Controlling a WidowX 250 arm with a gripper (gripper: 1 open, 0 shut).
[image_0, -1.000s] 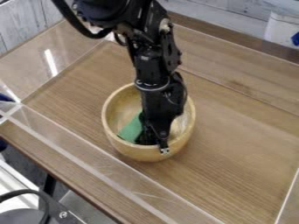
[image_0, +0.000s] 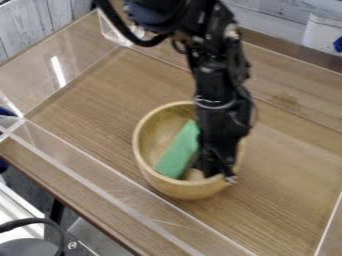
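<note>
My black gripper (image_0: 214, 160) reaches down from the top into a round light wooden bowl (image_0: 158, 175), at the right part of its inside. A green block (image_0: 178, 150) lies tilted in the bowl, just left of the gripper. The fingertips are dark and blurred, so what lies between them cannot be made out.
The wooden table (image_0: 94, 130) has free room to the left and right of the bowl. A clear edge strip runs along its front left. A white container (image_0: 321, 32) stands at the back right, near a wall.
The gripper and the bowl have shifted right and slightly down in the view, and more of the green block shows.
</note>
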